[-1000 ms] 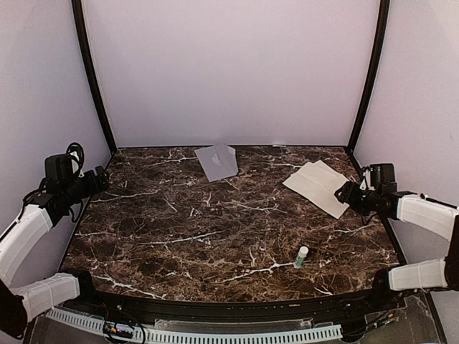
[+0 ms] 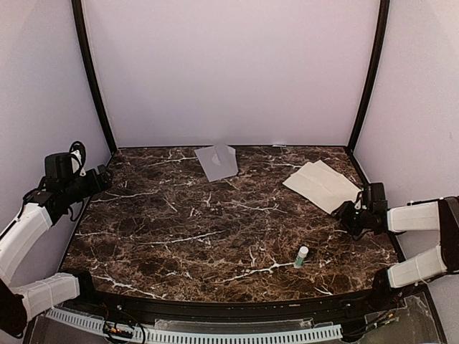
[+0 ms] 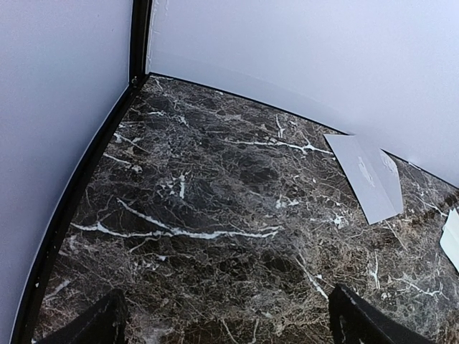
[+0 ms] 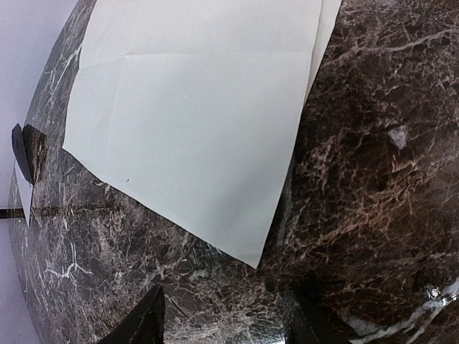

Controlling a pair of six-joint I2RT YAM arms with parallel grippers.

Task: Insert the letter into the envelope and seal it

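Observation:
Cream and folded, the letter (image 2: 320, 185) lies flat on the dark marbled table at the right. Its near corner points toward my right gripper, whose two fingers stand apart with no paper between them. That letter (image 4: 193, 122) fills the upper part of the right wrist view. The grey envelope (image 2: 217, 163) rests at the back centre, its flap tipped up; the left wrist view shows the envelope (image 3: 366, 175) at the right. At the far left, my left gripper (image 2: 105, 177) is open and empty, away from both papers.
A small glue stick (image 2: 301, 256) with a white cap stands upright near the front right. Walls close in the table at the back and sides. Its middle and left are clear.
My right gripper has come forward and down, from above the letter's right side to beside its near corner. The letter, envelope and glue stick stay put, while my left gripper has moved slightly to the right.

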